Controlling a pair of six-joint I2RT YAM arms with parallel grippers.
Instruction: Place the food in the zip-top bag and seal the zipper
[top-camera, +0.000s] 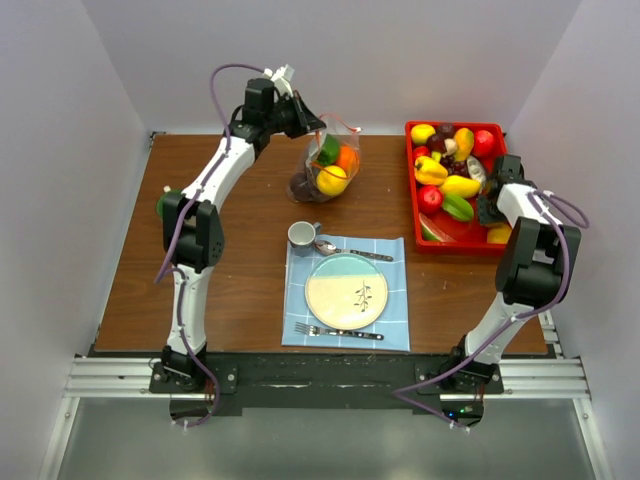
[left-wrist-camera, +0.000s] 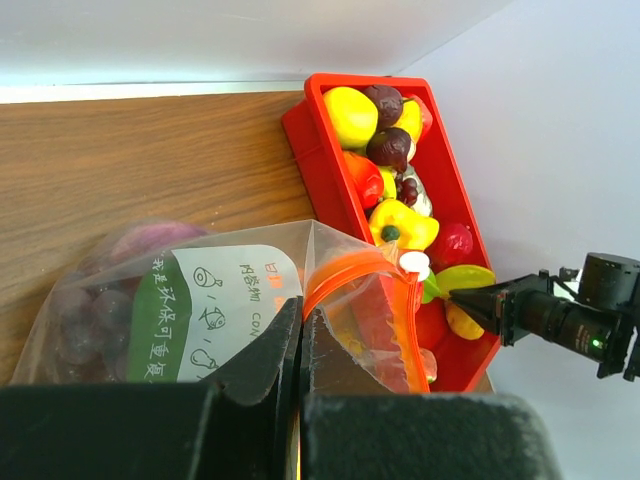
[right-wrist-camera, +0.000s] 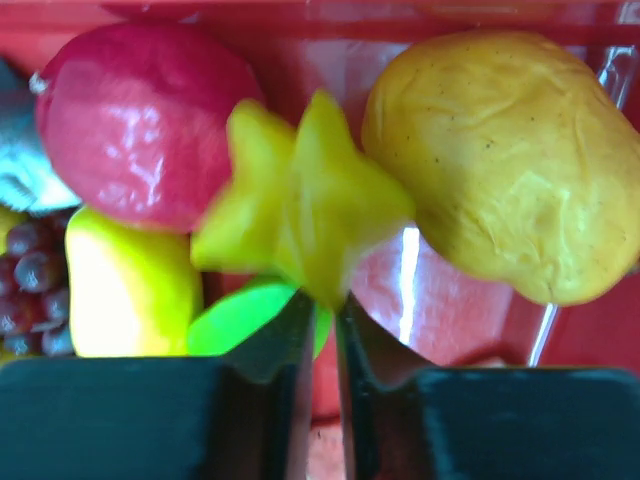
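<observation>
The clear zip top bag (top-camera: 345, 140) stands open at the back of the table, its orange zipper (left-wrist-camera: 345, 268) spread in a loop. Inside show a yellow fruit (top-camera: 331, 180), an orange one (top-camera: 348, 160), something green and dark grapes (left-wrist-camera: 85, 325). My left gripper (top-camera: 322, 126) is shut on the bag's thin film at the rim. Over the red bin, my right gripper is shut on a yellow star fruit (right-wrist-camera: 300, 200), pinching one of its points. From above, the right arm mostly hides that fruit.
The red bin (top-camera: 411, 190) at the right holds more toy food, including a pomegranate (right-wrist-camera: 145, 125) and a wrinkled yellow fruit (right-wrist-camera: 500, 160). A mug (top-camera: 302, 235) and a plate (top-camera: 345, 292) with cutlery occupy the front middle. Bare table lies between bag and bin.
</observation>
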